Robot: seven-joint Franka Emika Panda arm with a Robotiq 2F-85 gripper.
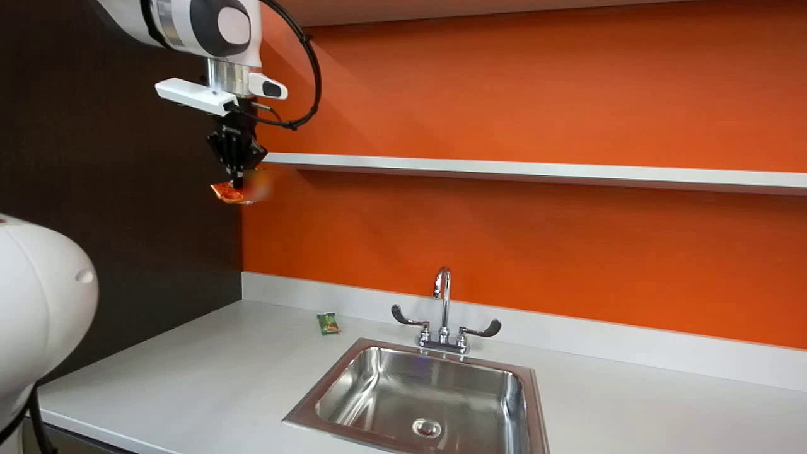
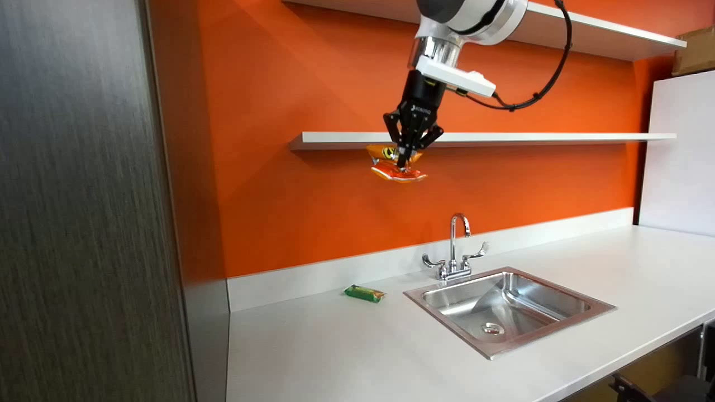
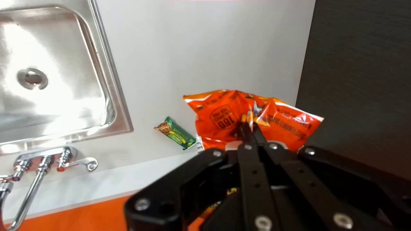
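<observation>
My gripper (image 2: 403, 164) is shut on a crumpled orange snack bag (image 2: 399, 175), high above the counter and close to the lower shelf's left end. In the wrist view the bag (image 3: 221, 115) spreads out to both sides of the fingertips, pinched where they meet. Part of the bag is hidden behind the fingers. A small green bar packet (image 2: 365, 293) lies on the counter left of the sink, near the backsplash; the wrist view shows this packet (image 3: 176, 133) flat and apart from everything else.
The white lower shelf (image 1: 529, 169) runs along the orange wall, its visible length empty. A steel sink (image 1: 340, 376) with a faucet (image 1: 444, 302) is set in the counter. A dark side panel (image 1: 136, 227) bounds the left. Much of the counter (image 1: 204, 371) is clear.
</observation>
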